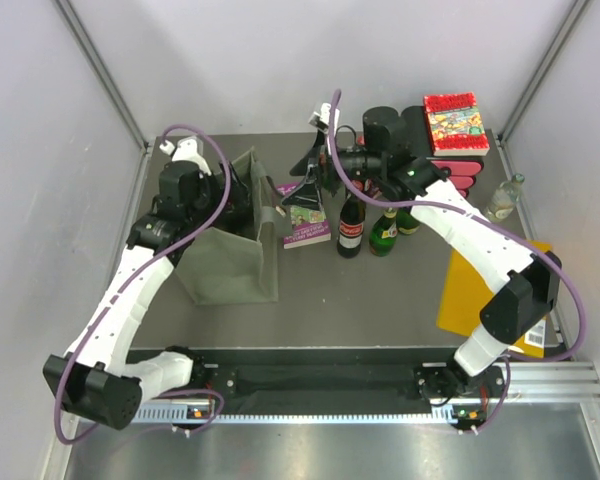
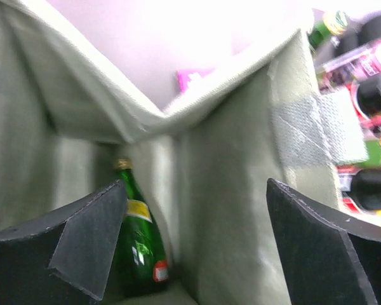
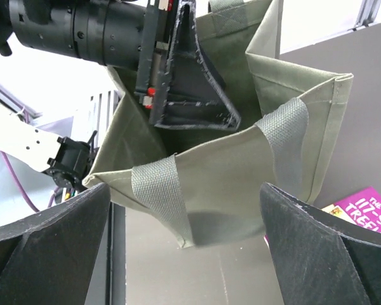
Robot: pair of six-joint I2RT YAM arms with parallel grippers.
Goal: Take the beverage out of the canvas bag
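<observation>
A grey-green canvas bag [image 1: 230, 270] stands open at the table's left, its straps [image 3: 286, 133] showing in the right wrist view. Inside it lies a green bottle [image 2: 140, 241] with a gold neck, visible in the left wrist view. My left gripper hangs open over the bag's mouth, above that bottle, with nothing held. My right gripper stands open to the right of the bag, facing it, over the pink book [image 1: 306, 230] on the table.
Bottles [image 1: 350, 235] stand right of centre, beside a black-and-pink box with a red book [image 1: 455, 125] on top. A clear bottle [image 1: 503, 200] and yellow folder [image 1: 460, 300] are at the right. The front middle of the table is clear.
</observation>
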